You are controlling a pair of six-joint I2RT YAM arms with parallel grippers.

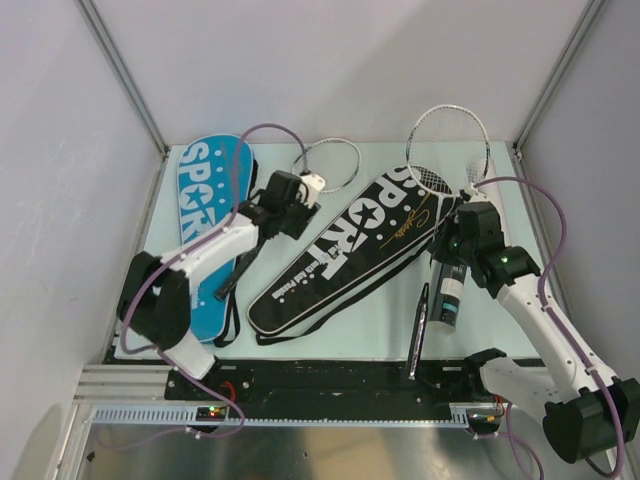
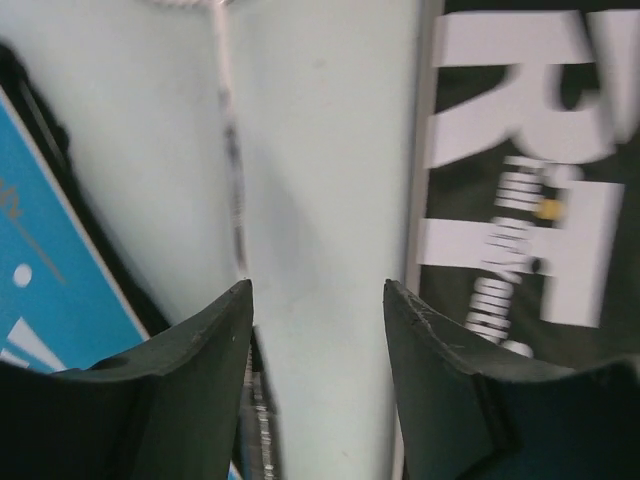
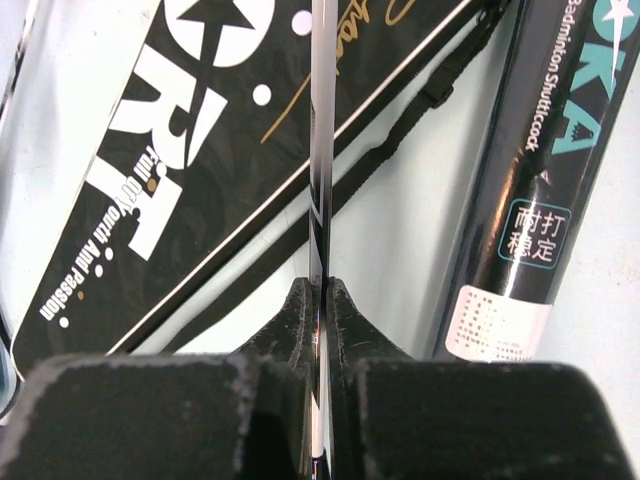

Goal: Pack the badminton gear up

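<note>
My right gripper is shut on the thin shaft of a badminton racket (image 3: 321,130), which it holds up over the table's right side. A second racket (image 1: 332,190) lies between the two bags, its grip (image 2: 258,425) along the blue bag's edge. Above that racket my left gripper stands open, with nothing between its fingers. The black racket bag (image 1: 340,250) lies diagonally in the middle; the blue racket bag (image 1: 203,205) lies at the left. Right of the black bag is a dark shuttlecock tube (image 3: 530,200), partly hidden by the right arm in the top view.
A pale tube-like thing (image 1: 492,210) lies along the table's right side, partly behind the right arm. Bare white table (image 1: 350,337) shows at the front middle. Walls close in the left, right and back.
</note>
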